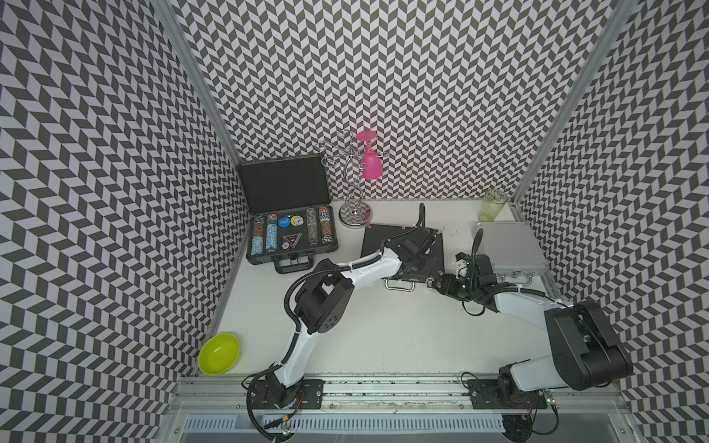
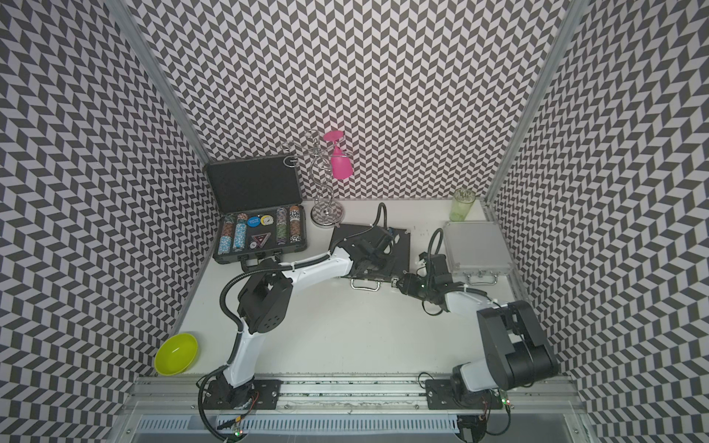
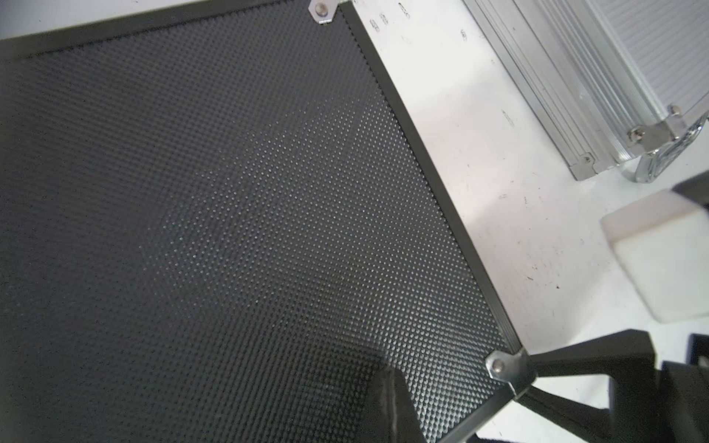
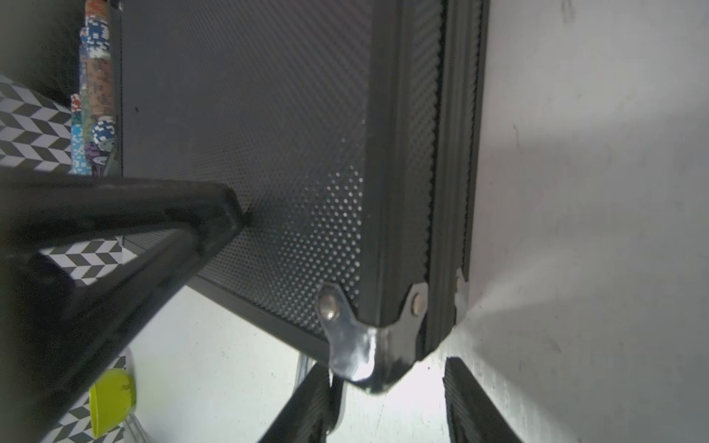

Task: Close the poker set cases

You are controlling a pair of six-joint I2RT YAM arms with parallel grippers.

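The middle poker case (image 1: 382, 237) is black with a textured lid and metal corners, its lid down. On that lid rests or hovers my left gripper, its fingers shut with nothing visible between them. At the case's front right corner (image 4: 373, 354) is my right gripper, fingers part open, the fingertips just below the metal corner and apart from each other. To the far left, another black case (image 1: 293, 234) stands with its lid (image 1: 284, 183) raised, chips, a few round buttons and a triangle marker inside. A silver case (image 2: 476, 247) lies closed at the right.
Behind the middle case stands a chrome rack (image 1: 355, 214) with a pink glass (image 1: 371, 164). A green glass (image 1: 491, 205) is at the back right, and a lime bowl (image 1: 219, 353) at the front left. Bare table lies in front of the cases.
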